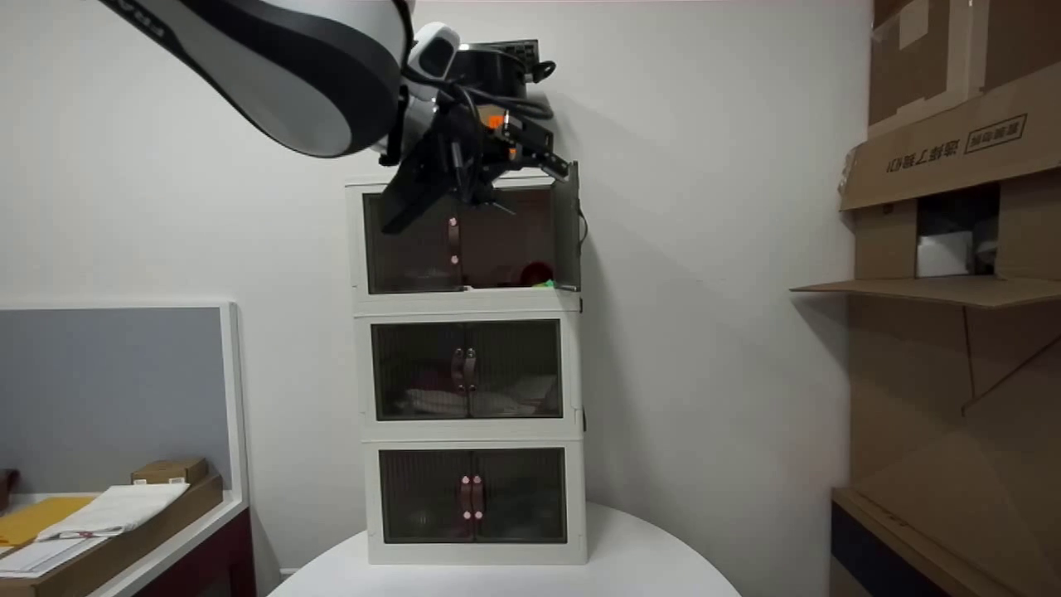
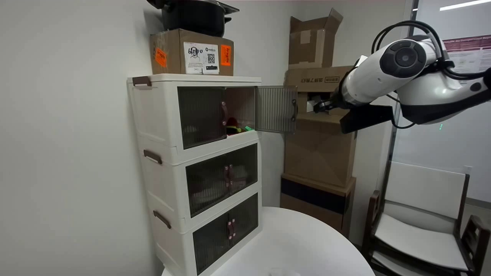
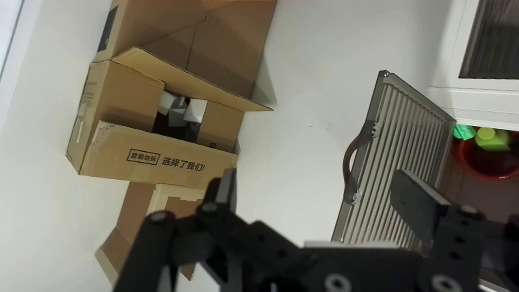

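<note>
The white stacked cabinet (image 2: 161, 110) has its top compartment's right door (image 2: 276, 109) swung wide out, while that compartment's left door (image 2: 201, 115) is closed. My gripper is open, its two black fingers well apart with nothing held between them. In the wrist view the ribbed open door lies beyond the fingers, and its brown handle (image 3: 351, 163) shows in the gap. Inside the opening sit a red bowl-like item (image 3: 486, 163) and a green item (image 3: 463, 131). In exterior view 2 the gripper is apart from the door, out in front of it.
A cardboard box (image 2: 168, 53) with a black pot (image 2: 193, 18) stands on top of the cabinet. Cardboard cartons (image 2: 317, 151) are stacked in the corner. Most of the round white table (image 2: 299, 239) is clear.
</note>
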